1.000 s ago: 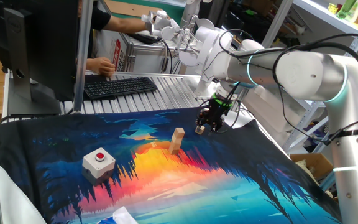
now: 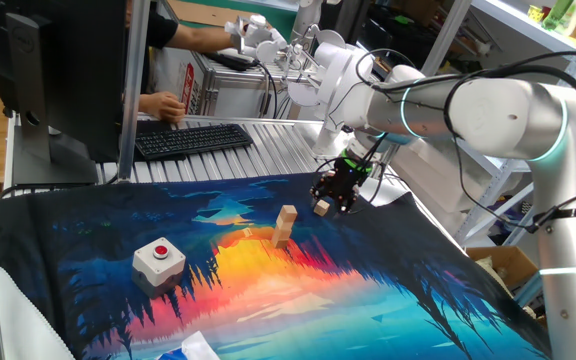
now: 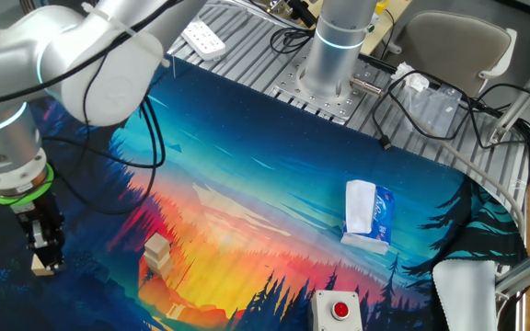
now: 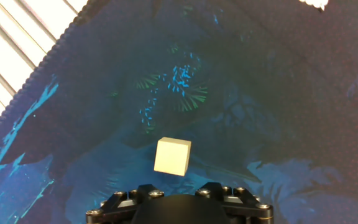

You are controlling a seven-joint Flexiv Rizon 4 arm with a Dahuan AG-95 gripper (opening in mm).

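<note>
A small light wooden cube (image 4: 172, 156) rests on the dark part of the cloth, just ahead of my gripper in the wrist view. The fingers stand open, one finger to either side, and the cube is not between them. From exterior view 1, the gripper (image 2: 336, 192) hangs low beside this cube (image 2: 321, 208). Exterior view 2 has the cube (image 3: 41, 266) right below the gripper (image 3: 48, 256), partly covered by it. Apart from these, a short stack of wooden blocks (image 2: 284, 227) stands upright near the middle of the cloth; it also shows in exterior view 2 (image 3: 157, 254).
A grey box with a red button (image 2: 159, 266) sits on the cloth, and a blue-white tissue pack (image 3: 369, 216) lies farther off. Keyboard (image 2: 193, 141) and monitor (image 2: 68, 90) occupy the table's back side. Loose cables hang by the arm. Cloth around the cube is clear.
Over the last second my gripper has shifted slightly, and more of the cube shows beside it in exterior view 1. The cube and the block stack stay in place.
</note>
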